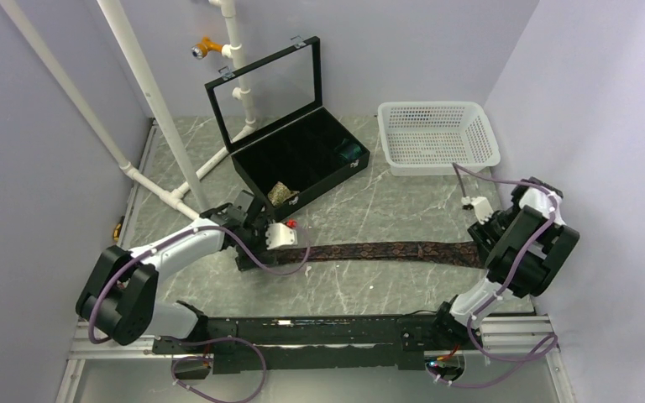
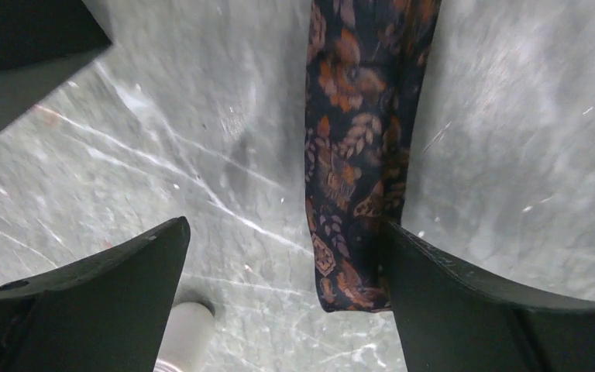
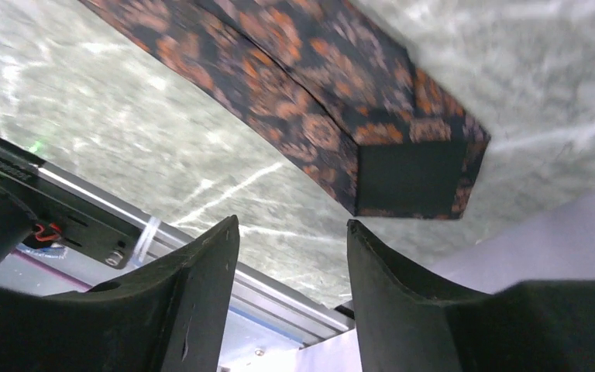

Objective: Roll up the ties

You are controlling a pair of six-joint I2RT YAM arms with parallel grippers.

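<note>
A dark tie with brown floral print (image 1: 378,251) lies stretched flat across the table between the two arms. Its narrow end (image 2: 349,263) shows in the left wrist view. My left gripper is open above that end; the right-hand finger (image 2: 465,294) covers part of the tie's edge. In the right wrist view, the tie's wide end (image 3: 318,93) lies folded, its tip showing a plain black patch. My right gripper stands part open near this end, nothing between its fingers. The top view hides both ends under the arms.
An open black case (image 1: 302,185) with a clear lid stands at the back, holding rolled items. A white basket (image 1: 441,170) is at the back right. White pipes (image 1: 147,92) rise on the left. A wall borders the right arm. Table in front of the tie is clear.
</note>
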